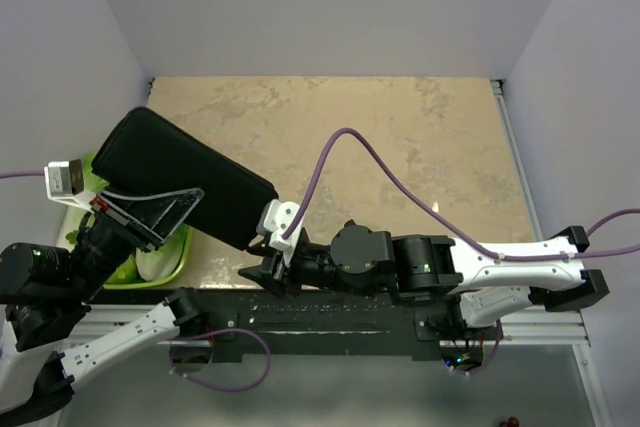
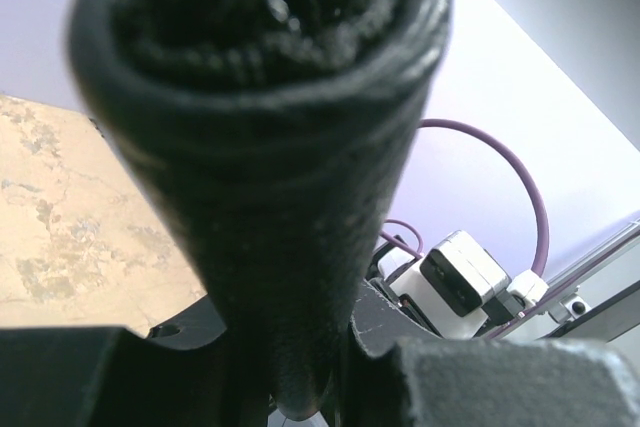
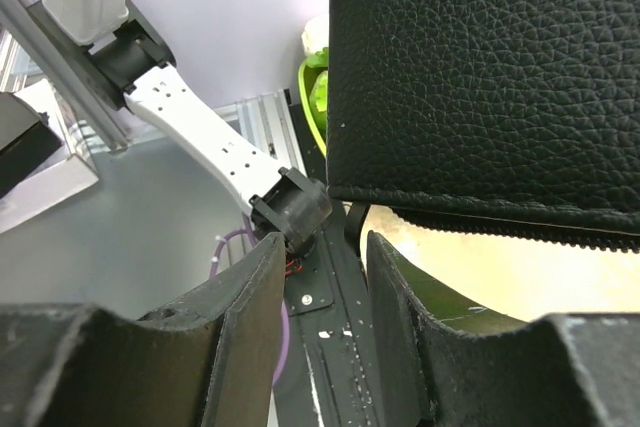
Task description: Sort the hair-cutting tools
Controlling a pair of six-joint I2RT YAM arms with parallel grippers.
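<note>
A black leather zip case [image 1: 185, 172] hangs raised over the table's left end, with my left gripper [image 1: 150, 217] on it; in the left wrist view the case [image 2: 260, 147] fills the middle between the fingers. My right gripper [image 1: 262, 272] is at the case's lower right corner. In the right wrist view its fingers stand slightly apart just below the case's edge [image 3: 480, 87], where the zip shows, with nothing clearly between them.
A green basket [image 1: 170, 272] with green and white items sits at the left under the case. The beige tabletop [image 1: 380, 147] is clear behind both arms.
</note>
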